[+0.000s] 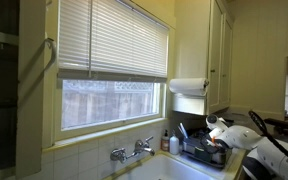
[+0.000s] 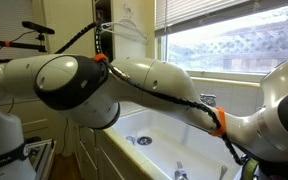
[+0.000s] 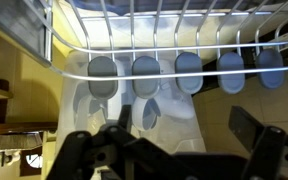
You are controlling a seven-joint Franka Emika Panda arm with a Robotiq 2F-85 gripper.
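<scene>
In the wrist view my gripper is open, its two dark fingers standing wide apart with nothing held between them. Beyond them runs a white wire rack (image 3: 134, 76), with a row of grey oval pads along a pale, glossy surface. From exterior view 1, the dark dish rack (image 1: 202, 152) stands at the right end of the sink, and the end of my white arm is over it. The fingertips are too small to make out there. My gripper is outside exterior view 2, where the arm's links cross the picture.
A white sink (image 2: 164, 135) with a wall faucet (image 1: 131, 151) lies beside the rack. Soap bottles (image 1: 174, 144) stand at the sink's back corner. A paper towel roll (image 1: 188, 86) hangs under the upper cabinet (image 1: 217, 55), close above the arm.
</scene>
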